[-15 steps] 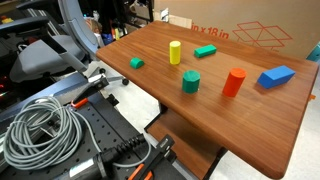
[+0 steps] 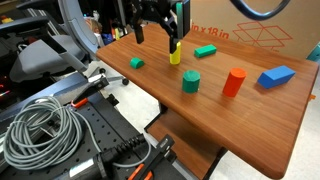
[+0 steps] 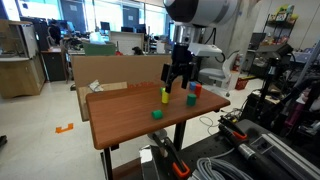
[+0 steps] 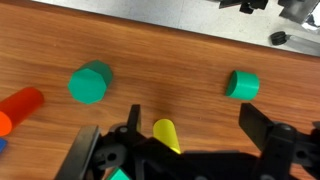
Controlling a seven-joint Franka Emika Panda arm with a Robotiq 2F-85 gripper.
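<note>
My gripper [image 2: 158, 37] hangs above the table with its fingers spread wide and nothing between them. A yellow cylinder [image 2: 174, 57] stands upright on the table, its upper part close to one finger in exterior view 1. The wrist view shows the yellow cylinder [image 4: 166, 132] between the two fingers in the picture, nearer the left one, with its lower part cut off by the gripper body. In exterior view 2, the yellow cylinder [image 3: 165, 96] is below and left of the gripper.
Around it are a green hexagonal block [image 2: 190, 82], a red cylinder [image 2: 234, 82], a blue block [image 2: 276, 77], a green block [image 2: 205, 50] and a small green cylinder [image 2: 137, 63]. The table's front right [image 2: 240, 125] is bare.
The objects on the table have not moved.
</note>
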